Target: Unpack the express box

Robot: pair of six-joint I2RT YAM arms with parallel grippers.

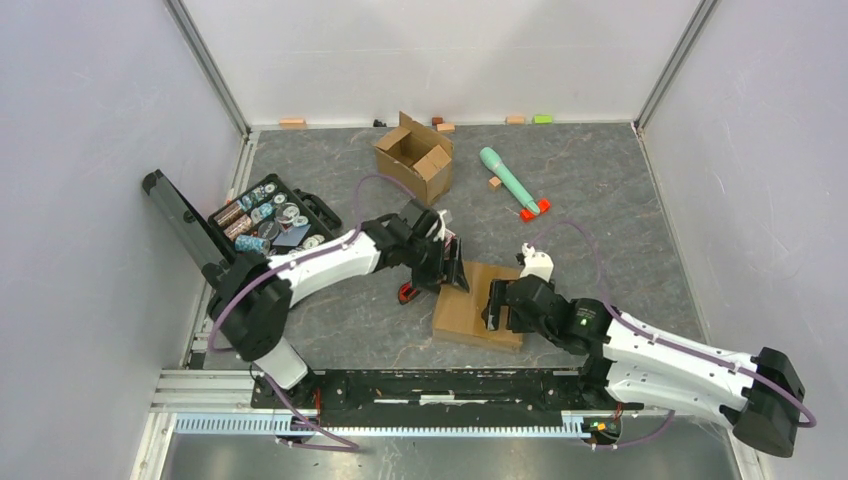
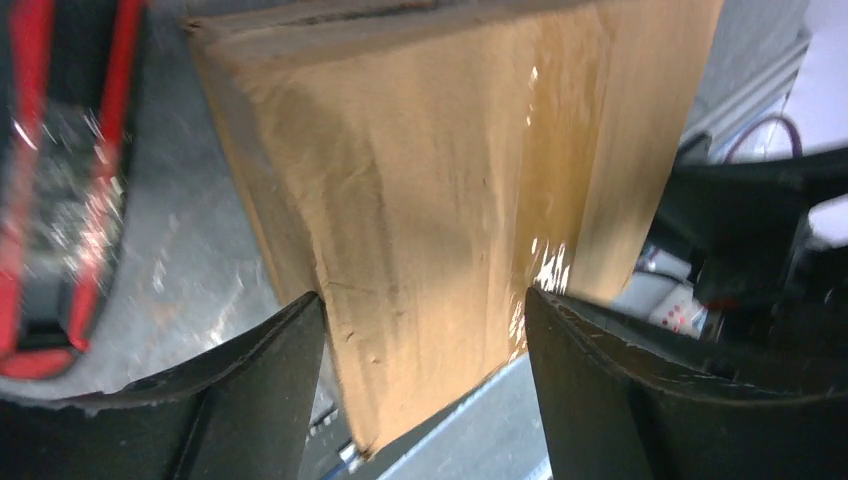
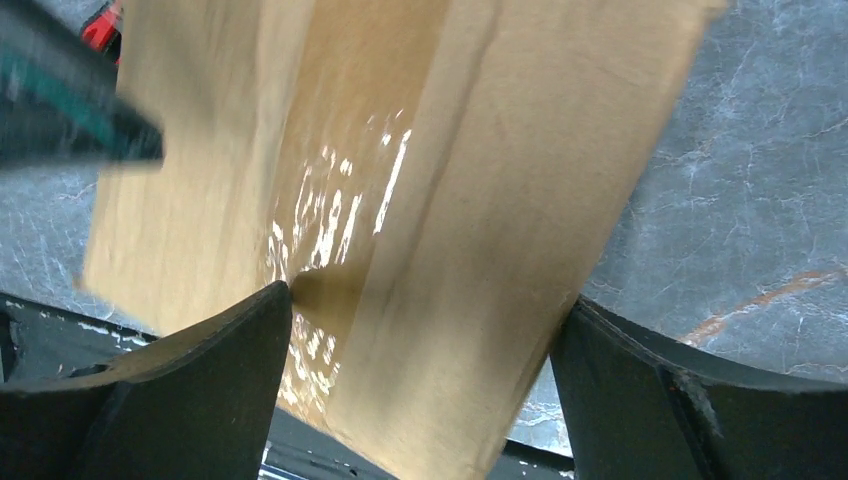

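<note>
A flat, taped cardboard box [image 1: 468, 314] lies near the front middle of the table, its shiny tape strip [image 3: 340, 180] unbroken where it shows. My left gripper stands open over the box's left edge, with that edge between its spread fingertips. From the other side, my right gripper is open over the top right part, its fingers apart on either side of the tape and the right edge. Whether either gripper touches the cardboard I cannot tell. The red and black box cutter [image 2: 60, 180] lies on the table left of the box, partly under my left arm in the top view.
An open, empty-looking cardboard box [image 1: 415, 160] stands at the back. Right of it lies a green microphone-like toy [image 1: 510, 182] with red at its front end. An open black case [image 1: 272, 222] of cans sits at left. The right side of the table is clear.
</note>
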